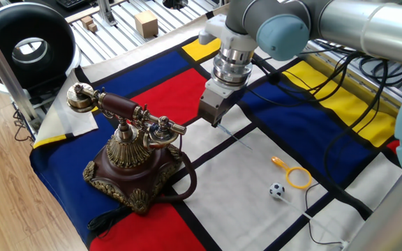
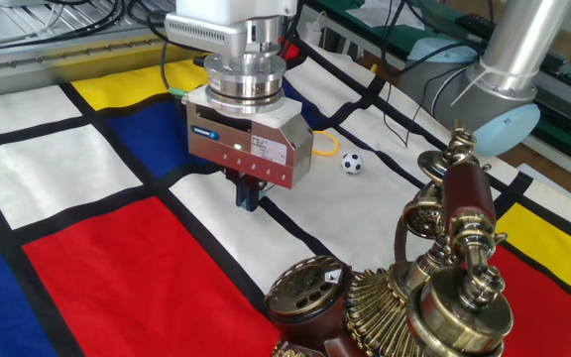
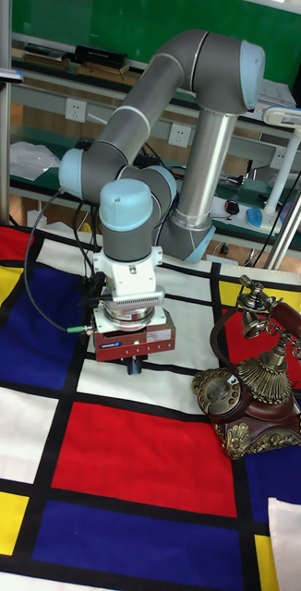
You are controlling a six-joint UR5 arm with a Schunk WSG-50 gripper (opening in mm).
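My gripper [image 1: 217, 124] points down over the patterned cloth, between the old-style telephone and the back of the table. A thin pale grey-blue rod [image 1: 236, 137] slants out from its fingertips toward the lower right in exterior view 1. The dark fingers [image 2: 248, 194] look close together, and the gripper appears shut on that rod. The rod cannot be made out in the other views. The brown and brass telephone [image 1: 127, 162] stands upright, its handset [image 1: 121, 106] resting across the cradle. In exterior view 3, my gripper [image 3: 134, 367] is left of the telephone [image 3: 255, 399].
On the white cloth lie a yellow-orange ring with a handle [image 1: 299, 177] and a small soccer ball [image 1: 276, 190] on a pale stick. Black cables [image 1: 337, 150] hang by the arm. The red cloth patch [image 2: 147, 278] is clear.
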